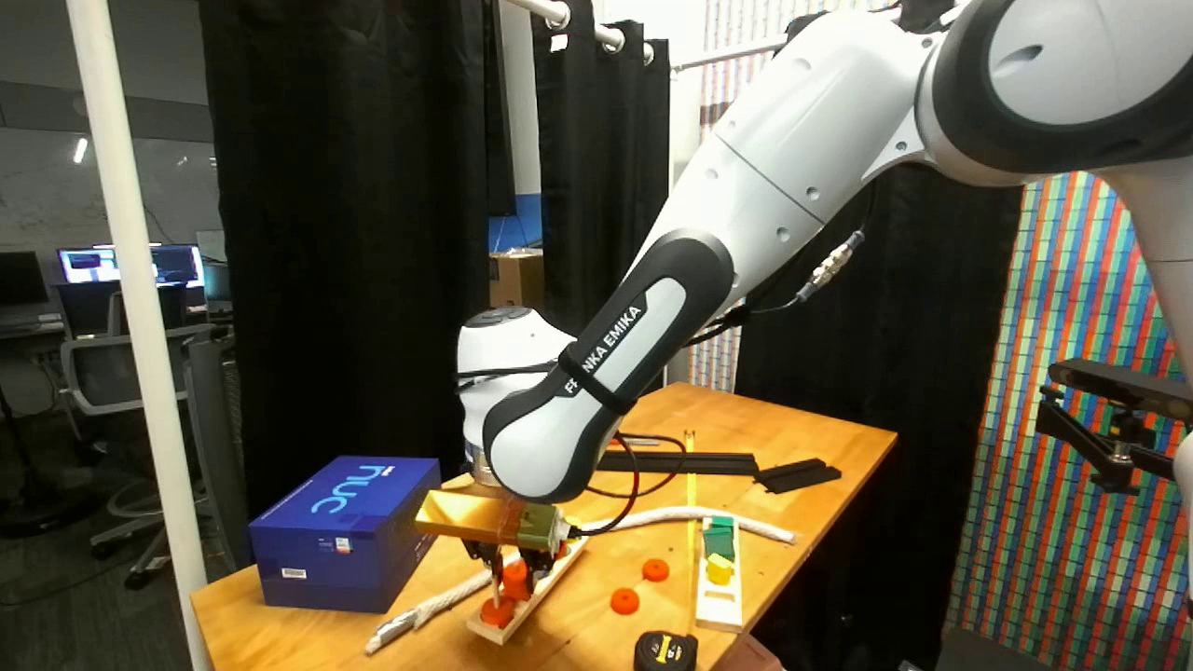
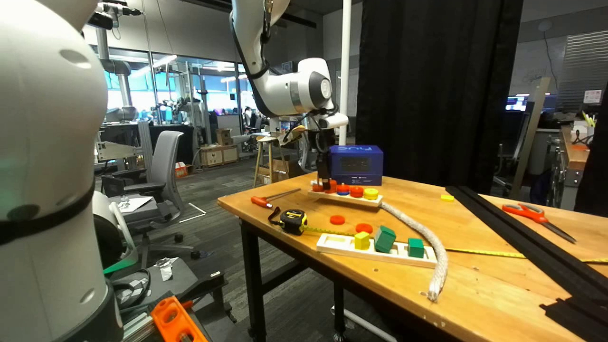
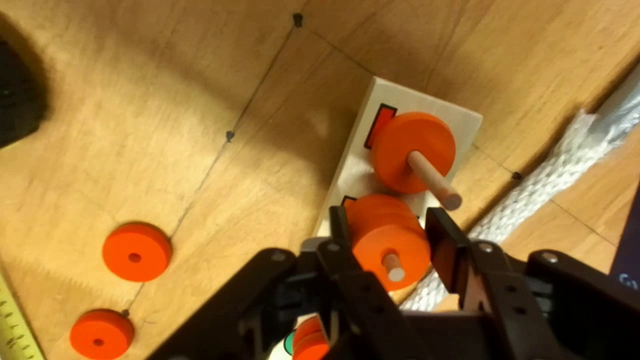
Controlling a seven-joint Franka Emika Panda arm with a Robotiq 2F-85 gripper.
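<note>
My gripper points down over a wooden peg board [image 3: 354, 174], shut on the orange discs [image 3: 384, 234] stacked around its second peg. The peg's tip comes up through the top disc. On the end peg beside them sits another orange disc [image 3: 414, 135]. Farther along the board, exterior view 2 shows blue, orange and yellow discs [image 2: 371, 194]. In exterior view 1 the fingers [image 1: 528, 572] straddle the orange stack, partly hiding it. How far the stack stands off the board is hard to tell.
Two loose orange discs [image 1: 623, 602] lie on the table beside the board. A white rope [image 3: 528, 186] runs close along its other side, near a blue box [image 1: 341, 537]. A tape measure [image 1: 665, 650] and a second block board [image 1: 719, 609] stand nearer the edge.
</note>
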